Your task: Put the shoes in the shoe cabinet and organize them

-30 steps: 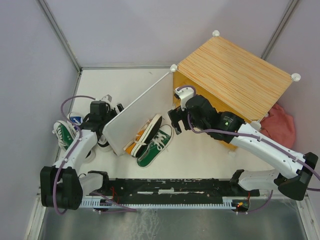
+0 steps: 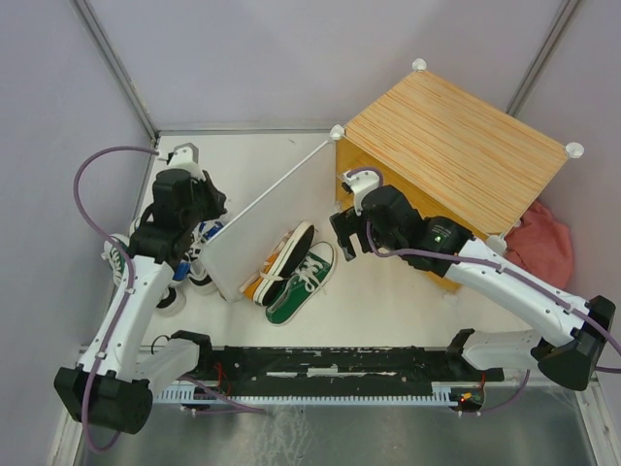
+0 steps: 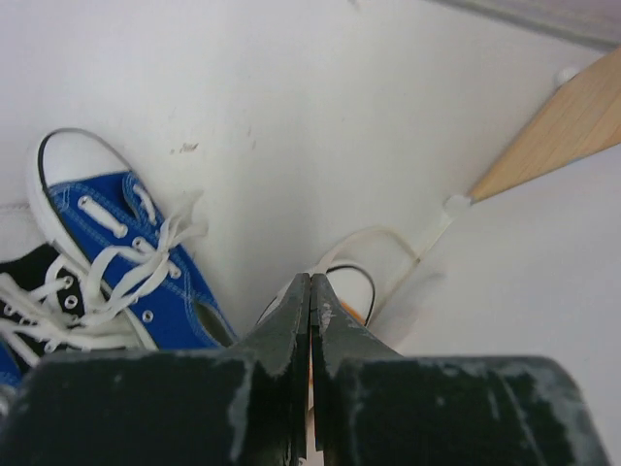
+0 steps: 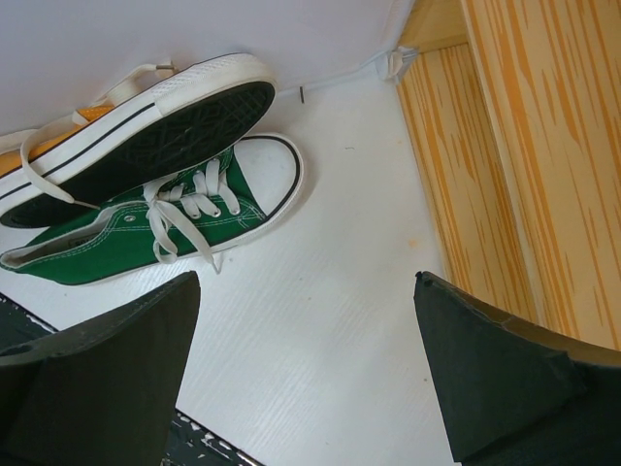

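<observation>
The wooden cabinet [image 2: 466,136] stands at the right, its white door [image 2: 267,221] swung out to the left. An orange shoe [image 4: 116,141], black sole showing, leans over a green shoe [image 4: 228,199] beside the door. To the door's left, in the left wrist view, are a blue shoe [image 3: 126,248] and a black shoe [image 3: 39,301]. Beyond my left fingertips peeks a white toe [image 3: 351,289] with a bit of orange. My left gripper is above this group, fingertips together, nothing visible between them. Wide open and empty, my right gripper hangs before the cabinet.
A red cloth [image 2: 543,248] lies right of the cabinet. The left arm partly hides a green shoe [image 2: 115,262] at the far left. White floor [image 2: 374,306] is clear in front of the cabinet, and also behind the left shoes.
My left arm lifted up over the shoes. The right arm, the door and the two shoes beside it look almost unchanged.
</observation>
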